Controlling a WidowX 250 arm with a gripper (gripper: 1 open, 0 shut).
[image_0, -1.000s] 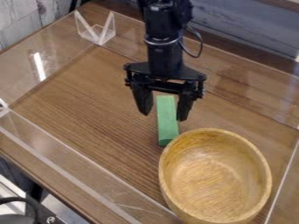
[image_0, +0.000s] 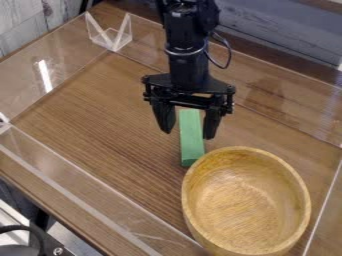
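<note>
A black arm reaches down from the top centre to the gripper (image_0: 190, 119), whose two dark fingers stand apart on either side of a green bar (image_0: 190, 143). The bar lies on the wooden table behind a large pale-yellow oval bowl (image_0: 245, 236). Whether the fingers touch the bar cannot be told; its far end is partly under the gripper body.
The wooden table (image_0: 87, 140) is mostly clear to the left and right of the arm. A white wire-like object (image_0: 110, 30) stands at the back left. A dark cable is at the lower left edge, and the table ends in a wall at the back.
The gripper has shifted very slightly over the last second. The green bar and bowl appear in place.
</note>
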